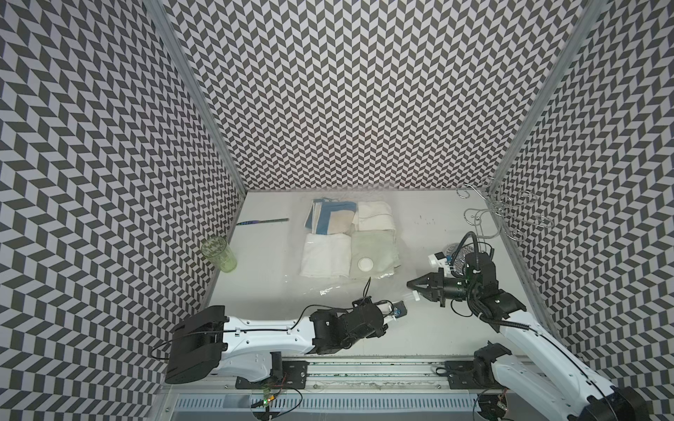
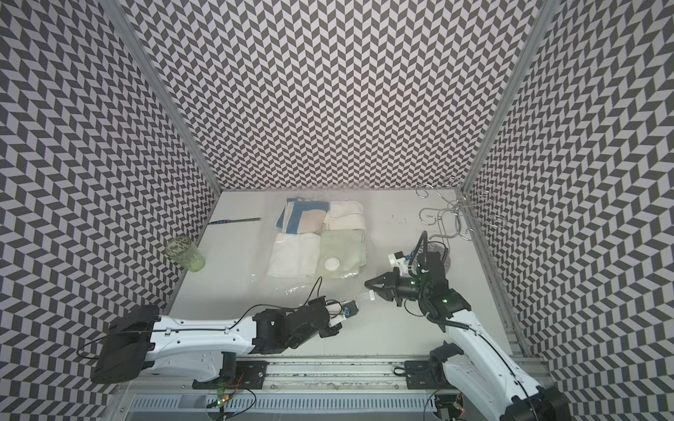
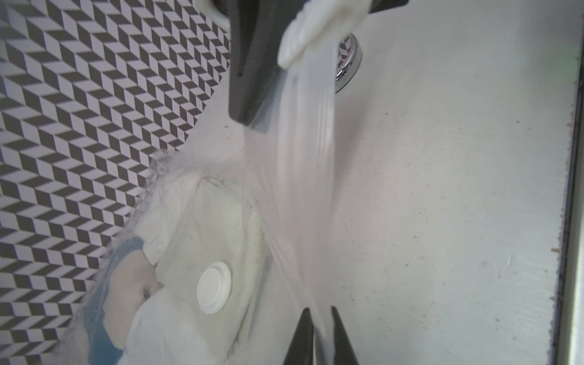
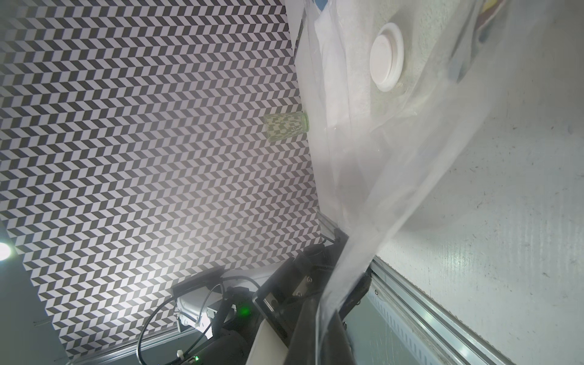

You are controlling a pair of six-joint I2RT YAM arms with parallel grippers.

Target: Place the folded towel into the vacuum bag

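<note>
Several folded towels lie flat under the clear film of the vacuum bag (image 1: 335,289): a blue-and-beige one (image 1: 333,217), a cream one (image 1: 375,216), a white one (image 1: 325,254) and a pale green one (image 1: 379,247). The bag's round white valve (image 2: 332,264) rests over the green towel. In the left wrist view, my left gripper is shut on a gathered strip of film. This strip stretches up to my right gripper, also shut on film. A small white piece (image 3: 325,27) is at the right fingers.
A green glass (image 1: 219,253) stands by the left wall, with a blue pen (image 1: 262,221) behind it. Wire pieces (image 1: 484,214) and a round metal object (image 1: 460,254) occupy the right side, close to the right arm. The table's front right is clear.
</note>
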